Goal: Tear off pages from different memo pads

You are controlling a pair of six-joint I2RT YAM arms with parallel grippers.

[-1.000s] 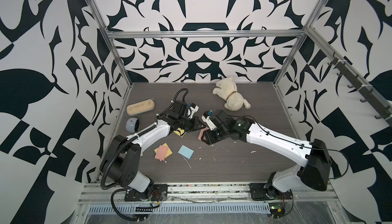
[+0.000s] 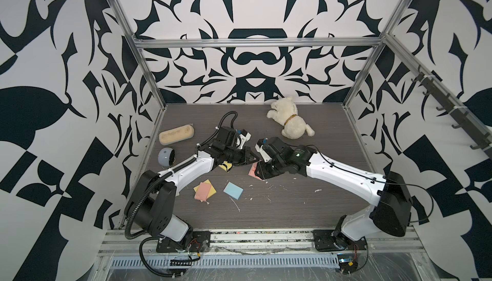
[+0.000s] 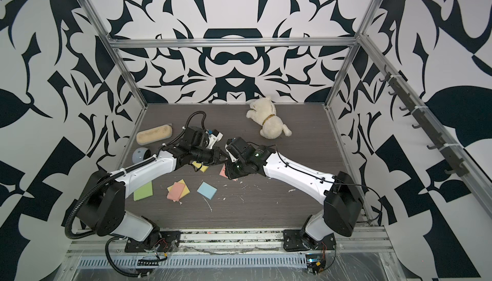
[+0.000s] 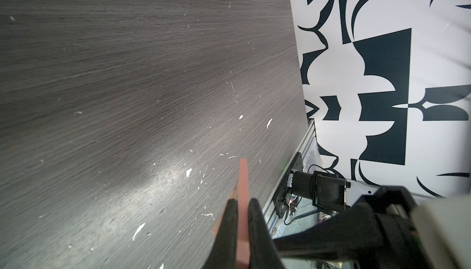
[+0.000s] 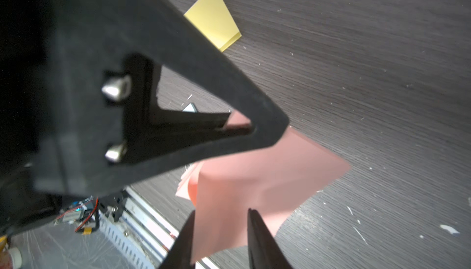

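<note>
A pink pad [image 5: 274, 171] is held up at the table's middle where both grippers meet. My left gripper is shut on it, seen edge-on as a pink strip. My right gripper is at the pad from the right; its blurred fingertips stand apart over the pink sheet. A yellow pad [image 5: 213, 19] lies beyond. Near the front lie a blue pad [image 2: 233, 190], a pink sheet [image 2: 202, 191] over a yellow one [image 2: 210, 183] and, in the top right view, a green pad [image 3: 143, 190].
A white plush dog [image 2: 290, 119] lies at the back right, a tan oblong object [image 2: 175, 134] at the left, with a grey round object [image 2: 165, 157] below it. The front right of the table is clear apart from paper scraps.
My right gripper has shifted slightly around the pink pad, a little right compared with one second ago. The left arm is nearly still.
</note>
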